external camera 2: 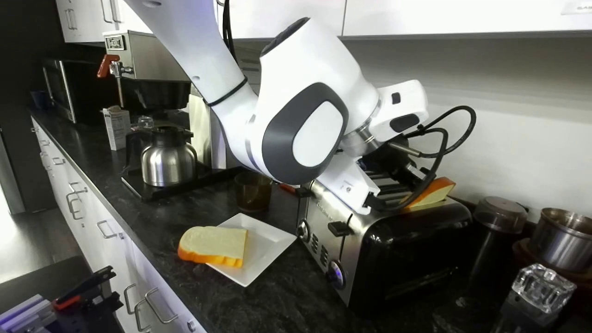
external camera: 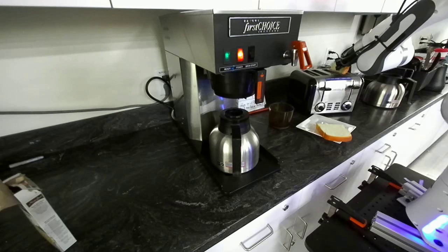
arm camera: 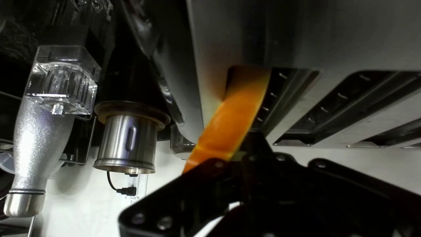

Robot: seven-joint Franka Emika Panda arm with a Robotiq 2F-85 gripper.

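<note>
A slice of bread with an orange-brown crust (arm camera: 233,114) stands partly in a slot of the metal toaster (external camera 2: 333,222), tilted and sticking out at the top; it also shows behind the hand as a slice (external camera 2: 435,192) in exterior view 2. My gripper is shut, its dark fingertips right beside the slice, over the toaster's top. Nothing clearly shows between its fingers; whether they touch the crust is hard to tell. Another bread slice (external camera 2: 216,244) lies on a white square plate (external camera 2: 272,238) in front of the toaster.
A brown tinted cup (external camera: 280,115) and the coffee maker (external camera: 189,37) with its steel carafe (external camera: 235,147) stand to the toaster's left in exterior view 1. Beyond the toaster's other end are a steel-topped grinder (arm camera: 126,142) and a clear-topped mill (arm camera: 63,83). The wall is close behind.
</note>
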